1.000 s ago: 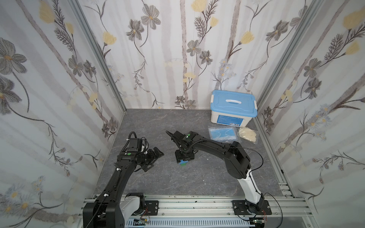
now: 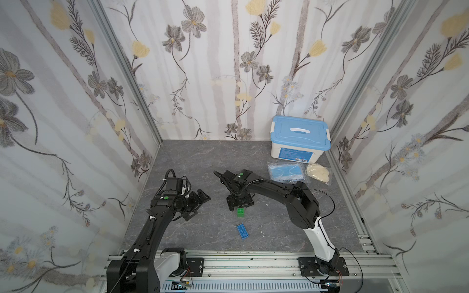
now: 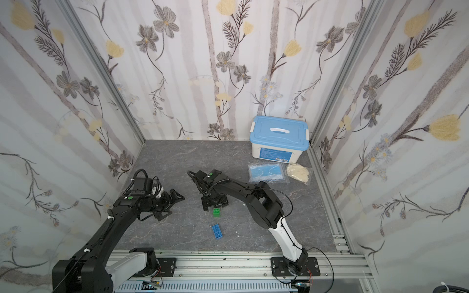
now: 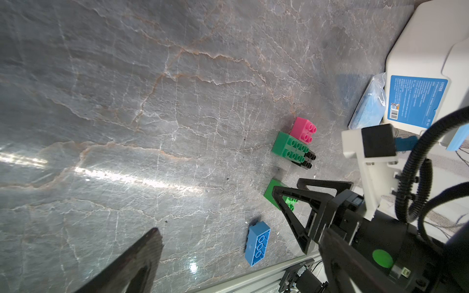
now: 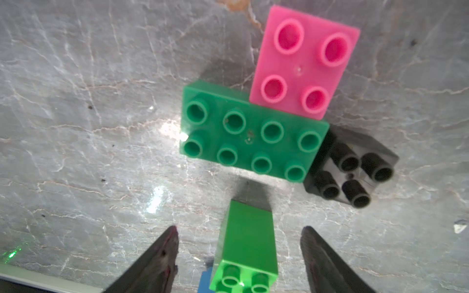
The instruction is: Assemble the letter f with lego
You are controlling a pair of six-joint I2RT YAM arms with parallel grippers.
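Observation:
In the right wrist view a dark green brick (image 5: 239,122) lies studs up, a pink brick (image 5: 303,58) against its long side and a black brick (image 5: 354,168) at its right end. A bright green brick (image 5: 249,239) shows between the fingers of my right gripper, which stands open with a gap on both sides. The blue brick (image 2: 242,231) is apart from the gripper, toward the table's front; its hollow underside shows in the left wrist view. My left gripper (image 2: 198,207) is open and empty, off to the left of the bricks.
At the back right stands a blue-lidded box (image 2: 299,139), with a blue packet (image 2: 286,172) and a cream-coloured bag (image 2: 318,173) in front of it. Bare table (image 2: 215,239) stretches between the left arm and the blue brick.
The blue brick, earlier at my right gripper's fingers beside the bright green one, is now separate and nearer the front. My right gripper has shifted slightly; the left arm is still.

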